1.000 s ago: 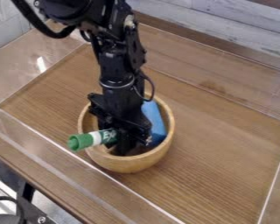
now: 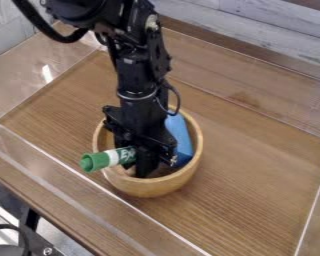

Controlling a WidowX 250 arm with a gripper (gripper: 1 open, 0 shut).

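The black robot gripper [image 2: 139, 150] reaches down into a light wooden bowl [image 2: 166, 185] near the middle of the view. It is shut on a green cylinder [image 2: 97, 161] with a white band, which pokes out over the bowl's left rim, slightly tilted. A blue object [image 2: 180, 135] lies in the right side of the bowl behind the gripper. The fingertips are mostly lost in the dark of the arm.
The bowl stands on a wooden table [image 2: 250, 170] near its front-left edge, where a pale strip runs. The table is clear to the right and behind. A white plank wall stands at the back.
The gripper, green cylinder and bowl have shifted very slightly to the right in the view; otherwise little differs.
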